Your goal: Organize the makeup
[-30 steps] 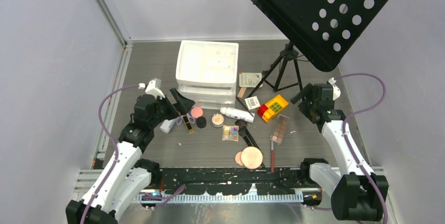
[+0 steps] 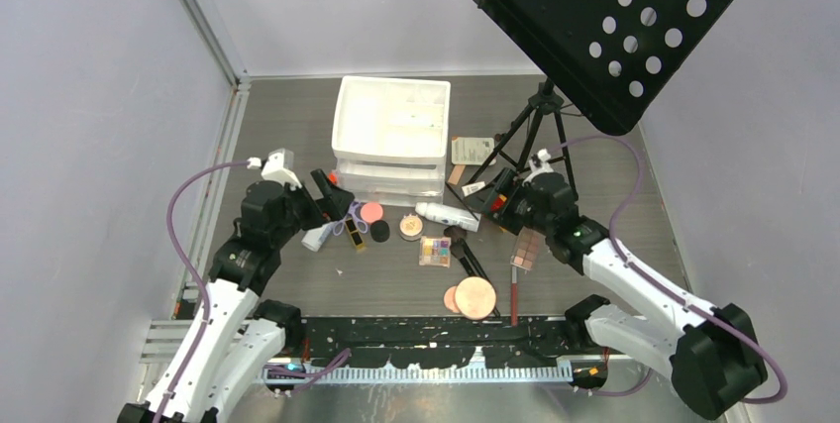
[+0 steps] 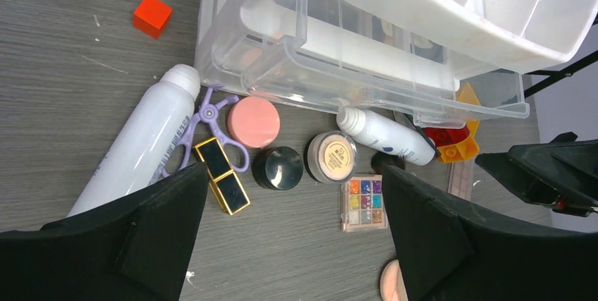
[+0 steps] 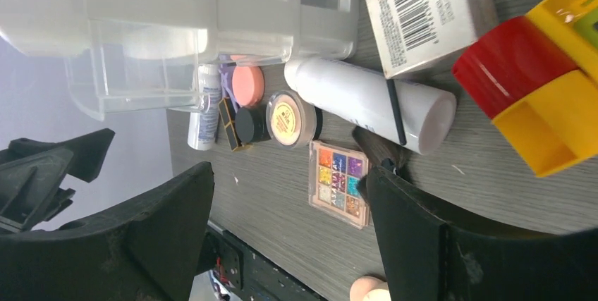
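Observation:
Makeup lies on the table: pink compact [image 3: 254, 120], black jar [image 3: 278, 168], cream jar [image 3: 333, 160], eyeshadow palette [image 4: 335, 185], gold-black case [image 3: 229, 192], white bottle [image 4: 352, 94], another bottle [image 3: 130, 147] and powder compact [image 2: 474, 297]. A white organizer [image 2: 389, 121] with clear drawers stands behind them. My left gripper [image 2: 333, 187] is open above the left items. My right gripper [image 2: 485, 187] is open over the middle right, above the white bottle and beside a boxed item [image 4: 427, 17] and a red-yellow toy [image 4: 543, 125].
A black music stand [image 2: 609, 37] occupies the back right. An orange cube [image 3: 152, 15] lies left of the organizer, purple scissors [image 3: 209, 111] before it. Bare table [image 2: 267, 116] is free at the back left.
My right gripper has moved left across the toy toward the middle items. My left gripper shifted slightly left. The items look unmoved.

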